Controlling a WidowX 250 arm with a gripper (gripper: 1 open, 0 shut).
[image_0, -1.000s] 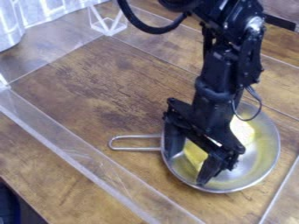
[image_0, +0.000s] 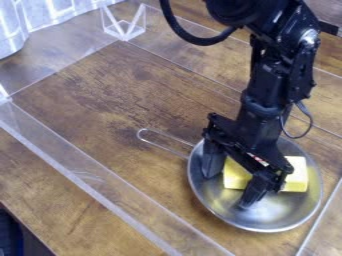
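A steel pan (image_0: 289, 216) with a wire handle (image_0: 164, 137) pointing left rests on the wooden table. Inside it lies a yellow block (image_0: 294, 174), partly covered by the black gripper (image_0: 249, 183). The gripper reaches down into the pan over the block, its fingers apart; whether they touch the block is hard to make out.
Clear plastic strips (image_0: 83, 175) run along the table's left and right. A clear plastic stand (image_0: 123, 22) is at the back, near white fabric (image_0: 11, 22). The table left of the pan is bare.
The gripper has shifted a little right and up. The yellow block sits turned more level and further right, and the pan's handle has swung upward.
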